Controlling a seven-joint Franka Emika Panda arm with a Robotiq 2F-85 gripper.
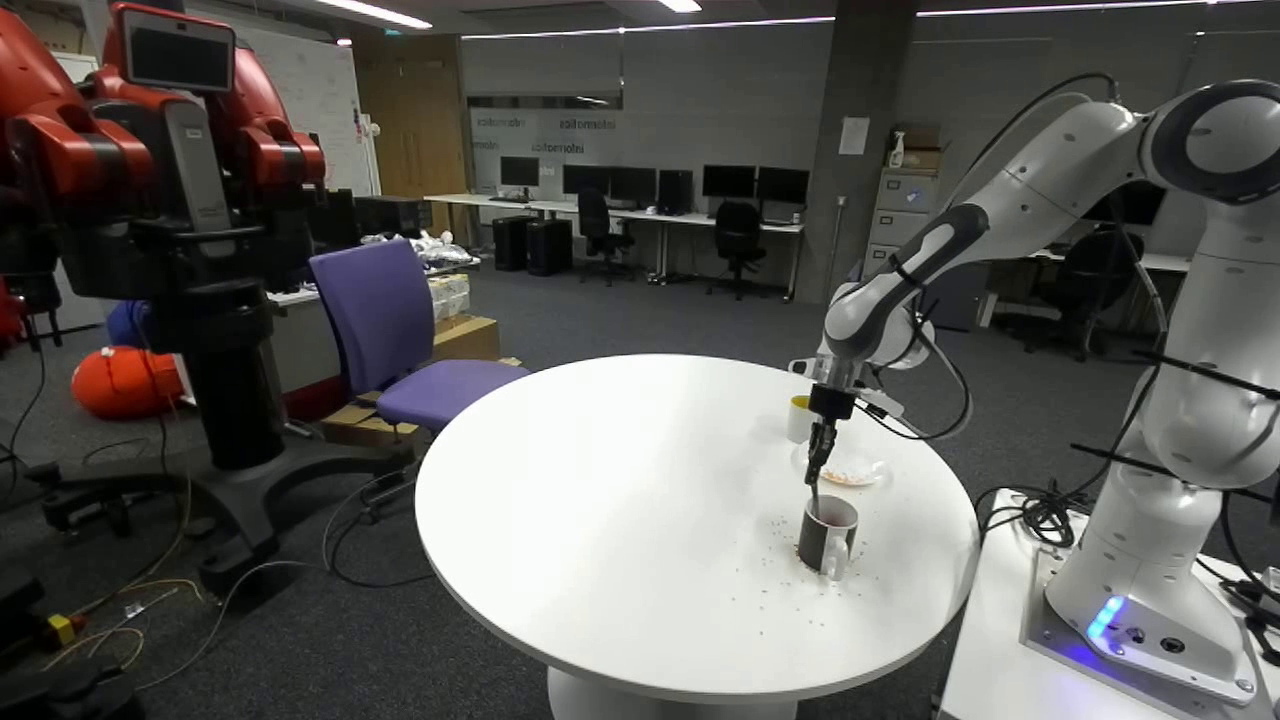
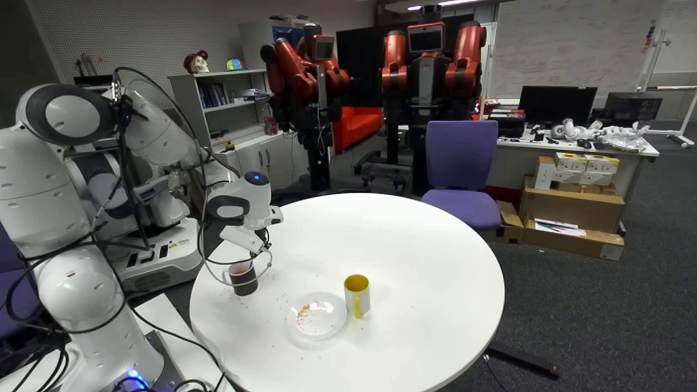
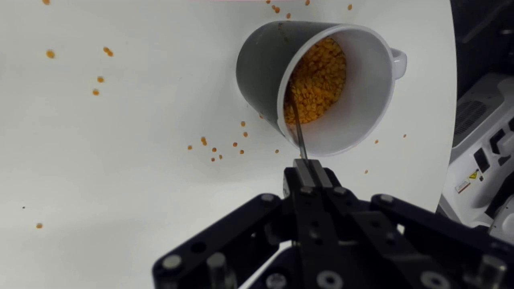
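A dark mug with a white inside stands on the round table, partly filled with orange lentils. My gripper is just outside the mug's rim, shut on the thin metal handle of a spoon. The spoon's lower end dips into the lentils, where its bowl is hidden. In exterior view 1, the gripper points down over the mug, the arm leaning. Exterior view 2 shows the mug at the table's left side, with the fingertips just above its rim.
A clear plate with some orange lentils lies near the mug. Beside it stands a white mug with a yellow inside. Loose lentils are scattered around the dark mug. Much of the white table is bare.
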